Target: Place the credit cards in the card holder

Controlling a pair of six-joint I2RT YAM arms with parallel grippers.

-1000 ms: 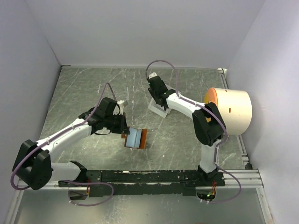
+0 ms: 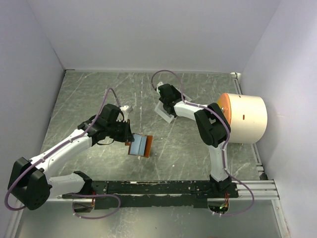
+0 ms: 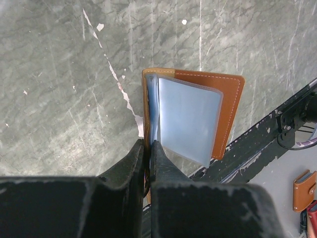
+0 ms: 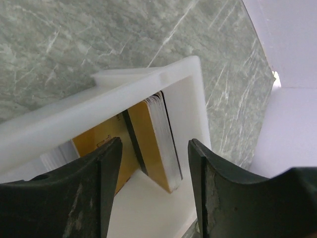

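Observation:
In the left wrist view the brown card holder (image 3: 230, 99), with clear sleeves (image 3: 190, 114) fanned out, stands spread while my left gripper is shut on its left cover edge. In the top view this holder (image 2: 149, 144) is just above the table, or on it; I cannot tell which. My right gripper stands open over a white tray (image 4: 198, 74). Inside the tray a stack of cards (image 4: 157, 141), gold-faced with pale edges, leans upright and appears between the right fingertips, with no clear contact. Another yellowish card (image 4: 106, 144) lies to its left.
A large cream cylinder (image 2: 247, 119) with an orange end stands at the right edge. Grey walls close the back and sides. Bare table (image 2: 183, 153) lies between the two arms and at the back left.
My right gripper has moved slightly toward the front over the white tray. The left gripper and the card holder have shifted a little to the left.

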